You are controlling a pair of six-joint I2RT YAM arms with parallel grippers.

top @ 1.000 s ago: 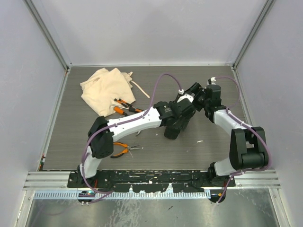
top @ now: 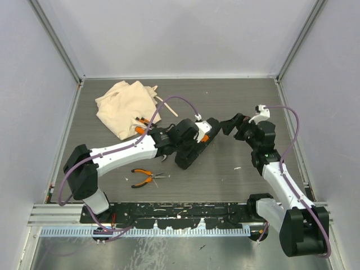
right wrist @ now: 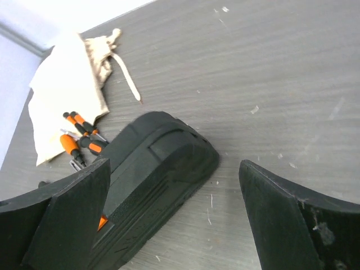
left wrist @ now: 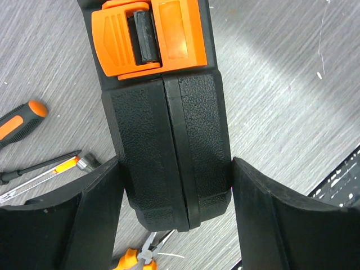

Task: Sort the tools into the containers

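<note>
A long black tool case (left wrist: 140,129) with an orange latch (left wrist: 180,34) lies between the fingers of my left gripper (top: 185,146), which reach both sides of its end; whether they grip it is unclear. My right gripper (top: 236,124) stands open right of the case (right wrist: 152,157). Screwdrivers (top: 143,121) (left wrist: 17,126) and a rod-like tool lie left of the case; orange-handled pliers (top: 143,171) (left wrist: 129,259) lie toward the front.
A cream cloth bag (top: 121,107) with a strap lies at the back left. The wooden floor (top: 225,180) is mostly bare at the front right and back right, within white walls.
My left gripper and the case have shifted left and slightly toward the front. My right gripper has drawn back to the right, apart from the case.
</note>
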